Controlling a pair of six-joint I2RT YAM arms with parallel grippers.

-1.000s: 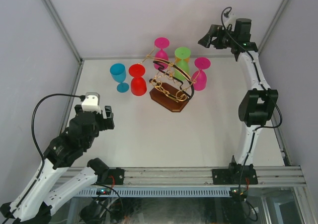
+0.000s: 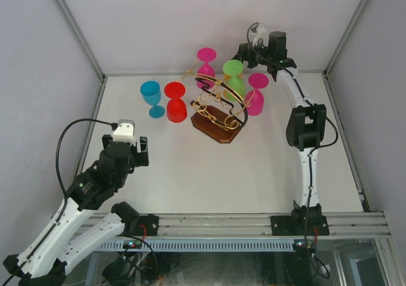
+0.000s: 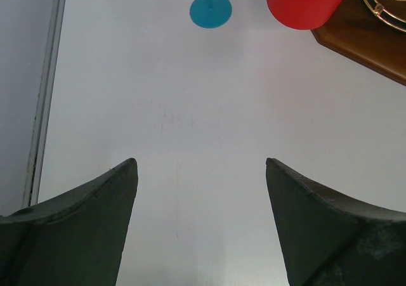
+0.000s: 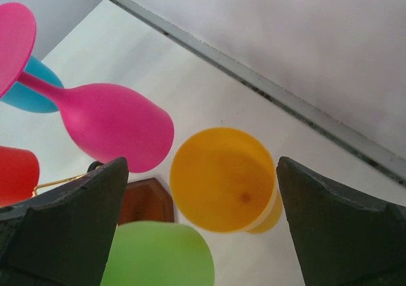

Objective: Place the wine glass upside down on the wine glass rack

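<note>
The wine glass rack has a wooden base [image 2: 216,123] and curled gold and black wire; red [image 2: 176,111], green [image 2: 234,88] and two pink glasses [image 2: 254,103] [image 2: 205,74] hang upside down around it. Behind the green glass stands a yellow glass, mostly hidden in the top view; its open mouth [image 4: 221,179] faces up in the right wrist view. My right gripper is open, with the yellow glass ahead of it in the gap seen between its fingers. A blue glass [image 2: 151,94] stands upright left of the rack. My left gripper is open and empty, well in front of it.
The back wall [image 2: 177,29] rises close behind the glasses and the right gripper. Beside the yellow glass, in the right wrist view, the green bowl [image 4: 162,257] and a pink bowl [image 4: 117,124] sit close. The front table [image 2: 209,178] is clear.
My right gripper has moved left and slightly downward in the top view, toward the green and yellow glasses. The left arm has shifted slightly right. The glasses and rack stay put.
</note>
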